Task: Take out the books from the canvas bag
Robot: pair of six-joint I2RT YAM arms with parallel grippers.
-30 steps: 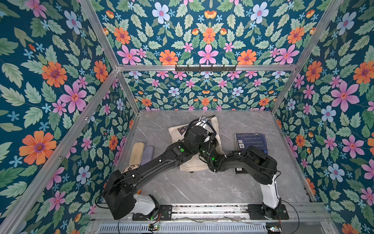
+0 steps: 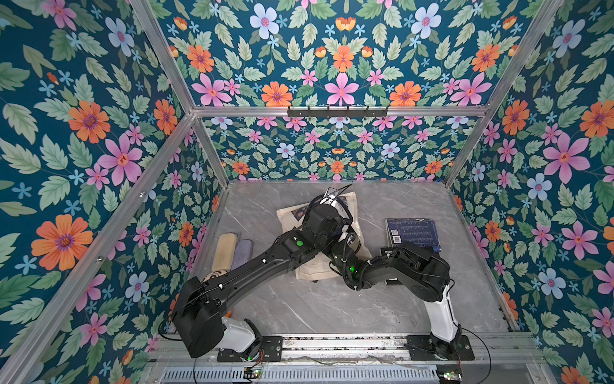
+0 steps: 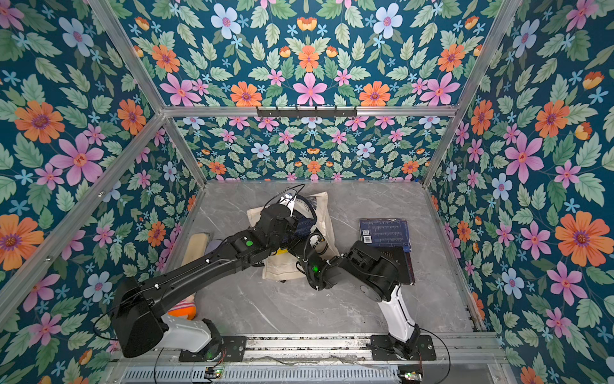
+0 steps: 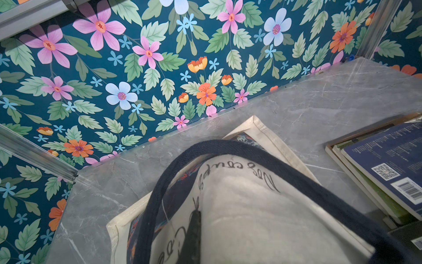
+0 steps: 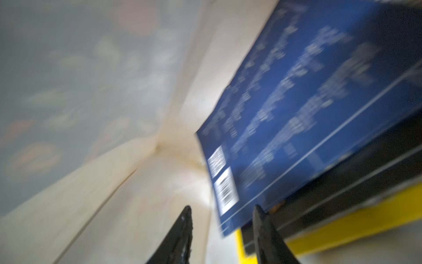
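The cream canvas bag (image 2: pixel 291 214) lies at the middle, its dark strap (image 4: pixel 211 147) arched over printed fabric in the left wrist view. My left gripper is over the bag; in its wrist view one dark finger (image 4: pixel 191 237) shows against the fabric, shut. Inside the bag, my right gripper is part open, its fingertips just short of a blue book (image 5: pixel 299 96) stacked on dark and yellow-edged books (image 5: pixel 369 220); nothing clearly sits between them, though the view is blurred.
Books (image 2: pixel 410 231) lie stacked right of the bag. Rolled cream and lavender items (image 2: pixel 224 252) lie at the left, with an orange item (image 3: pixel 182 310) near the left arm's base. Bare table shows at front centre.
The right arm's elbow has shifted slightly and its wrist has moved a little within the bag area. The left arm has barely moved.
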